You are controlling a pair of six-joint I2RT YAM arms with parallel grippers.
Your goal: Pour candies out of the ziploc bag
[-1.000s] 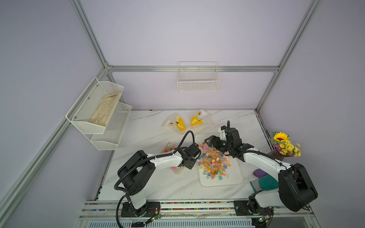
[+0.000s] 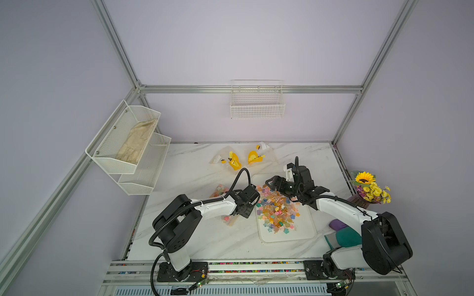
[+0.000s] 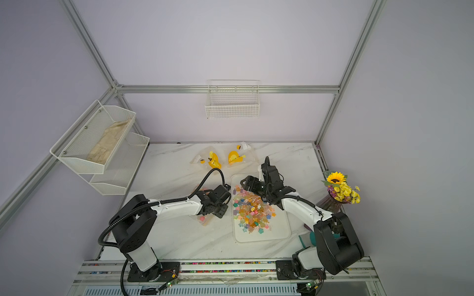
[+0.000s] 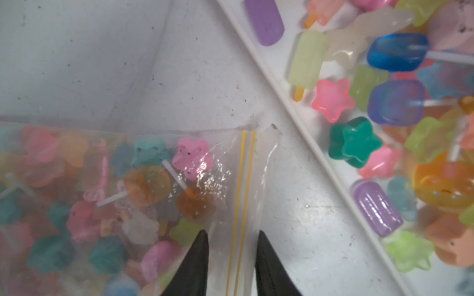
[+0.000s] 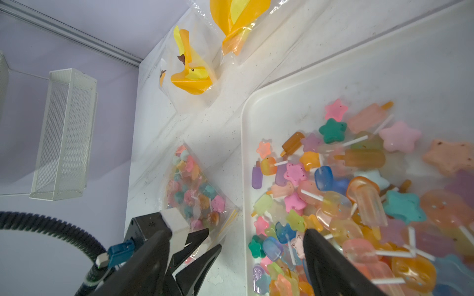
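A clear ziploc bag point(image 4: 113, 207) full of colourful candies lies flat on the table, its yellow-lined seal toward the white tray point(image 2: 303, 231). My left gripper is over that seal end, fingers part open, with the seal strip between them; whether it touches is unclear. Loose candies point(image 5: 340, 207) are heaped in the tray. My right gripper hangs above the tray with fingers wide open and nothing between them.
Two bags with yellow contents point(image 2: 234, 160) lie at the back. A flower basket point(image 2: 360, 198) stands at the right, with teal and purple items near it. Wire shelves hang on the left and back walls. The table's back-left is clear.
My left gripper and its cable have shifted very slightly in the top left view. The right arm has not visibly moved.
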